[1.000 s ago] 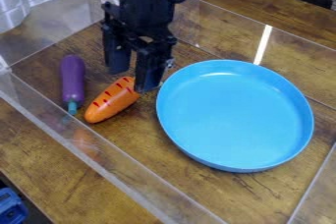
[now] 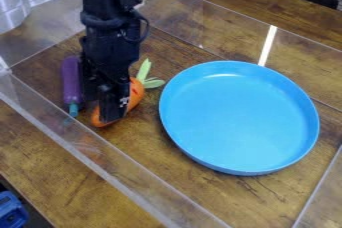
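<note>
My black gripper (image 2: 110,94) is lowered over an orange carrot toy (image 2: 104,118) with a pale green top, its fingers at the carrot's body; whether they grip it is hidden. A purple eggplant-like toy (image 2: 72,80) lies just left of them. A large blue plate (image 2: 239,114) sits to the right on the wooden table.
Clear plastic walls edge the table at the left and front. A blue object (image 2: 8,213) shows at the bottom left corner. Bare wood (image 2: 201,32) lies behind the plate and in front of the carrot.
The gripper has moved left and down onto the carrot, which now is largely hidden by it. The plate has not moved.
</note>
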